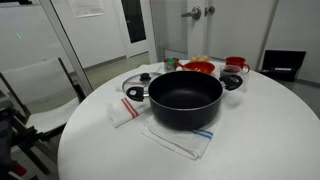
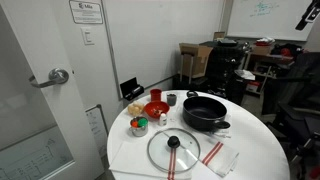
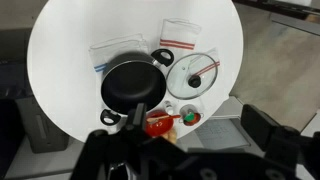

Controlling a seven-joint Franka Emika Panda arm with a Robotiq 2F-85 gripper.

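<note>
My gripper hangs high above the round white table, its dark fingers spread wide and nothing held between them. In the wrist view a black two-handled pot (image 3: 133, 85) lies below, uncovered and apparently empty. Beside it is a glass lid (image 3: 192, 76) with a black knob, resting on the table side away from the pot's interior. Exterior view 1 has the pot (image 1: 187, 98) near the table's middle, partly hiding the lid (image 1: 140, 84). From exterior view 2, the lid (image 2: 173, 149) sits in front of the pot (image 2: 205, 112).
Folded striped cloths (image 1: 182, 138) lie around the pot. A red bowl (image 2: 156, 108), red mug (image 2: 156, 95), dark mug (image 2: 171, 99) and metal cup with colourful contents (image 2: 139, 127) crowd one side. In exterior view 1, the right-hand tabletop (image 1: 265, 125) is clear.
</note>
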